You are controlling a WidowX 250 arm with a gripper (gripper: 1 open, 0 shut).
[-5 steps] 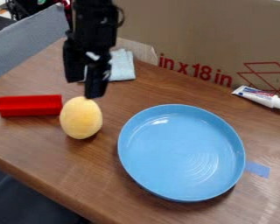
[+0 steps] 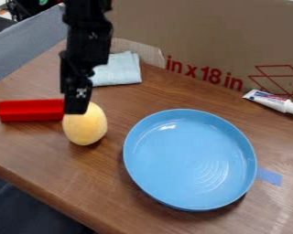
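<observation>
My black gripper [image 2: 76, 99] hangs open over the left of the table, its fingertips just above the top of a pale yellow oval object [image 2: 85, 128] and by the right end of a red bar [image 2: 27, 110]. It is somewhat blurred, and no held object shows. A blue plate [image 2: 189, 160] lies to the right of the yellow object on the wooden table [image 2: 113, 192].
A folded light-blue cloth [image 2: 122, 69] lies behind the gripper. A toothpaste tube [image 2: 271, 100] lies at the back right before a cardboard box [image 2: 222, 37]. A piece of blue tape [image 2: 270, 175] is right of the plate.
My gripper has moved down and to the left, closer to the yellow object and the red bar. The objects on the table look unmoved.
</observation>
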